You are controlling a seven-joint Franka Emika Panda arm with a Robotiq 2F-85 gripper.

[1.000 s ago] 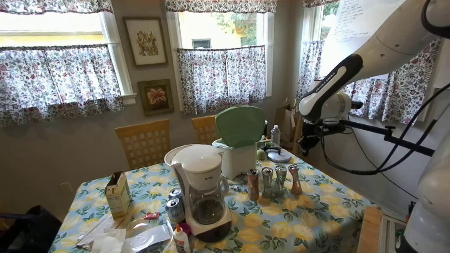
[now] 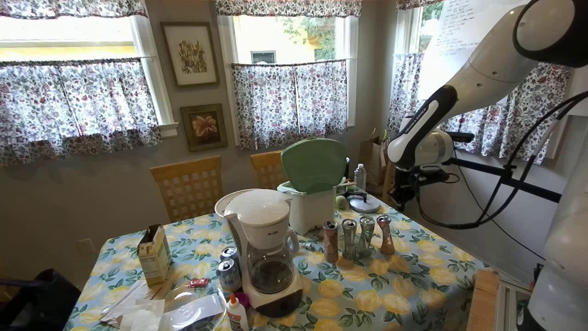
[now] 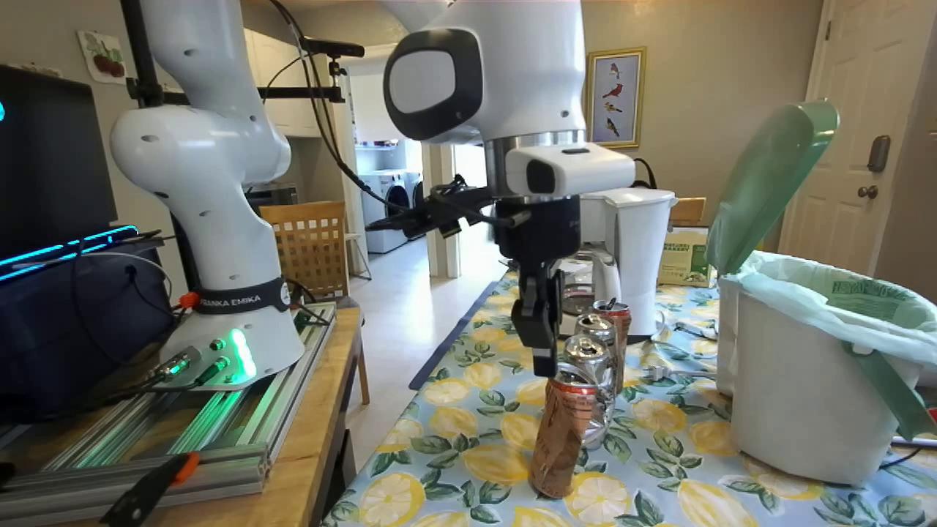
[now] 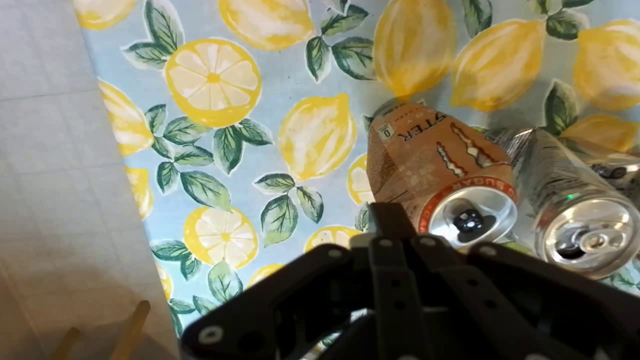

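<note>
My gripper (image 3: pixel 544 361) points down with its fingers together and nothing showing between them. In exterior view 1 the gripper (image 2: pixel 399 205) hangs above and to the right of the dented copper-orange can (image 2: pixel 387 238). The wrist view shows this can (image 4: pixel 441 156) upright, its open top close beside my fingertips (image 4: pixel 390 219); whether they touch cannot be told. A crushed silver can (image 2: pixel 348 241), another crushed silver can (image 2: pixel 366 238) and a second copper-coloured can (image 2: pixel 330 243) stand in a row beside it.
A white bin (image 3: pixel 790 386) with a raised green lid (image 3: pixel 773 184) stands close to the cans. The coffee maker (image 2: pixel 264 242) is nearer exterior view 1, with two more cans (image 2: pixel 228 276) beside it. Bare lemon-print tablecloth (image 2: pixel 380 298) lies in front of the row.
The arm has swung left in exterior view 1, and the gripper sits slightly lower than a second ago. The cans, bin and coffee maker stand as before.
</note>
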